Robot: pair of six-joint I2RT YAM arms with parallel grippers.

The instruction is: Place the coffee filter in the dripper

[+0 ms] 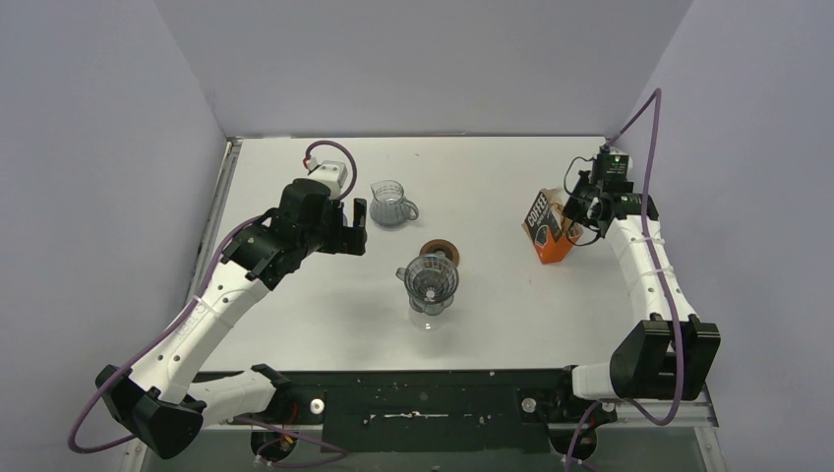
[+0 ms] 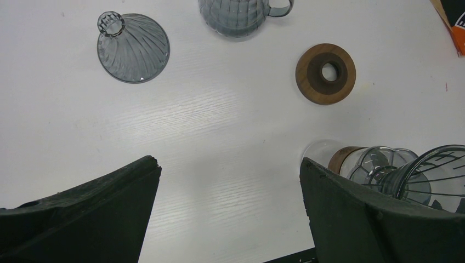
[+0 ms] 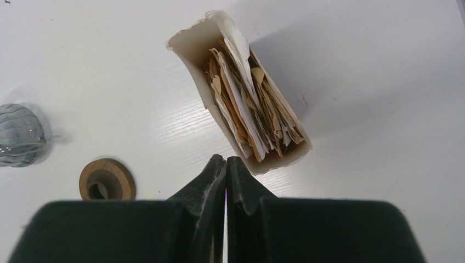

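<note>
Brown and white coffee filters (image 3: 247, 104) stand packed inside an upright box, all of them clear of my right fingers. My right gripper is shut with its tips meeting at the box's near edge and nothing between them. In the top view, the right arm partly covers the orange and black filter box (image 1: 554, 246). The clear ribbed dripper (image 1: 431, 281) sits on its stand at the middle front, with no filter visible in it. Left of it, my left gripper holds still above the table, wide open and empty.
A grey glass jug (image 1: 390, 206) stands at the back. Beside the dripper lies a round wooden ring (image 2: 325, 74). A grey glass cone (image 2: 134, 49) rests upside down at the left. Between dripper and box the table (image 1: 502, 206) is bare.
</note>
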